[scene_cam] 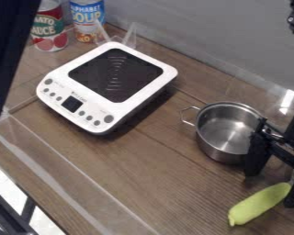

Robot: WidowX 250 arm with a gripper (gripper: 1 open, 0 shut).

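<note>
A steel pot [220, 128] with wire handles sits on the wooden counter, right of centre. A pale green elongated object [257, 204], like a toy vegetable, lies at the front right. The black gripper [275, 174] is at the right edge, over and beside the pot's right side and just above the green object's upper end, partly out of frame. It stands open; its fingers are dark and hard to separate.
A white induction cooker [107, 85] sits at the left centre. Two cans, tomato sauce [48, 26] and alphabet soup [89, 16], stand at the back left. The front-left counter [125, 184] is clear.
</note>
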